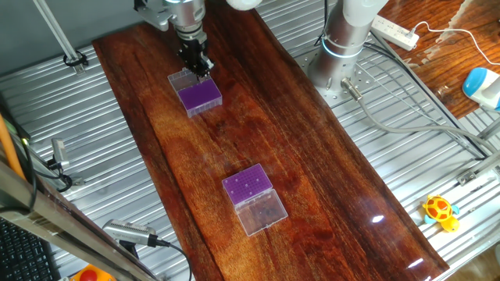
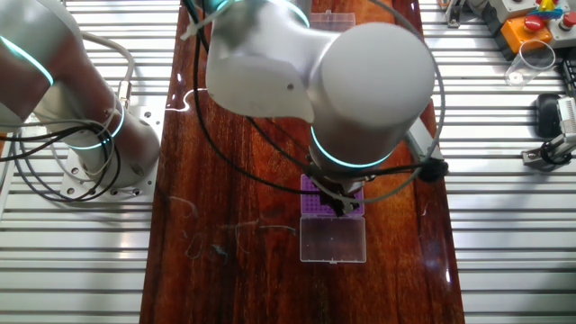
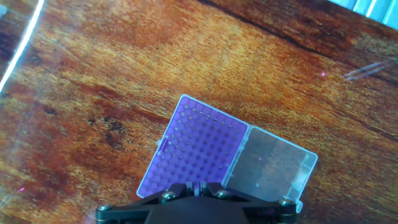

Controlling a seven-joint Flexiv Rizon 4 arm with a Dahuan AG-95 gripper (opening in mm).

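Note:
A purple rack box (image 1: 201, 95) with its clear lid (image 1: 183, 80) folded open sits on the wooden table's far part. My gripper (image 1: 205, 76) hovers by this box, near the line between rack and lid. In the wrist view the purple rack (image 3: 196, 146) shows a grid of holes, and the clear lid (image 3: 273, 163) lies to its right. At the bottom edge the gripper looks shut, its tips close together, with nothing visible between them. A small pink sliver (image 3: 163, 145) lies at the rack's left side. Exterior view 2 has the rack (image 2: 315, 200) partly covered by the arm.
A second purple rack box (image 1: 248, 185) with an open clear lid (image 1: 262, 212) lies nearer on the table (image 1: 312, 179). Bare wood separates the two boxes. The robot's base (image 1: 332, 66) stands beyond the table's right edge; a camera (image 1: 131, 232) is at the left.

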